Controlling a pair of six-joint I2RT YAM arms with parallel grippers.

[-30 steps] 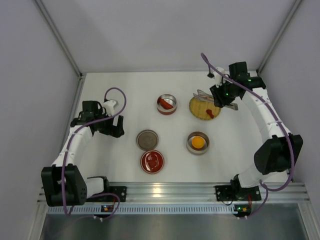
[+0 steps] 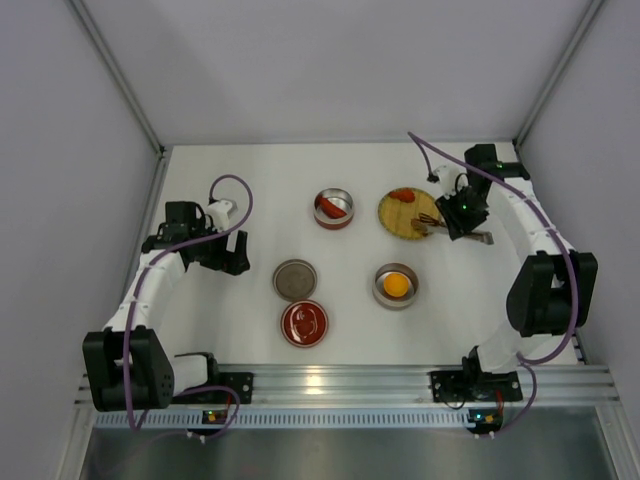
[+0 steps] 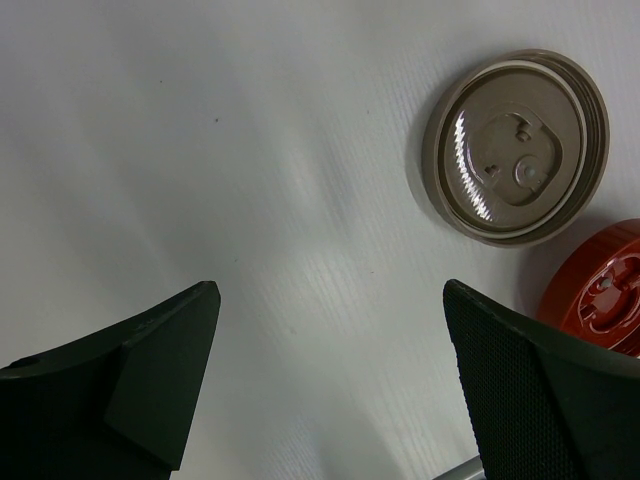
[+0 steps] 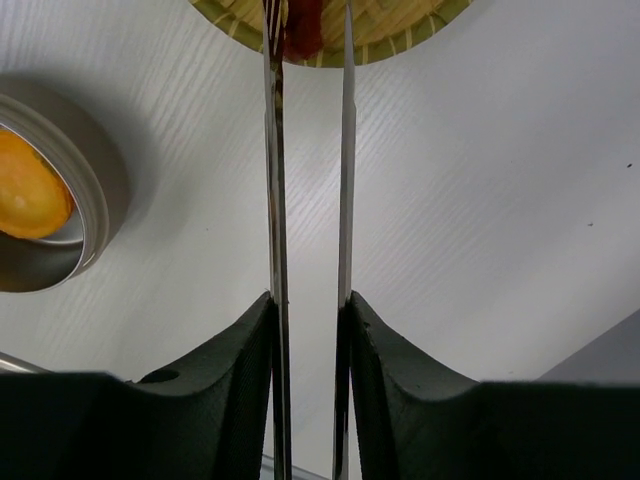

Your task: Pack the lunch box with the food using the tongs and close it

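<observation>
A yellow plate (image 2: 395,220) with red food pieces (image 2: 403,195) lies at the right. My right gripper (image 2: 450,215) holds long metal tongs (image 4: 348,200), its black fingers near together on them; their tips reach onto the plate at a red piece (image 4: 305,35). Whether that piece is pinched is unclear. An orange item (image 2: 396,285) is in a steel container (image 4: 105,200); a red item (image 2: 331,208) is in another (image 2: 334,194). My left gripper hangs open and empty at the table's left.
A grey lid (image 3: 515,150) and a red lid (image 2: 304,322) lie at the middle front. The table's left and back are mostly clear.
The right arm and tongs have moved down and toward the front over the plate, the tips now at the red piece on its near side. The left arm is unchanged.
</observation>
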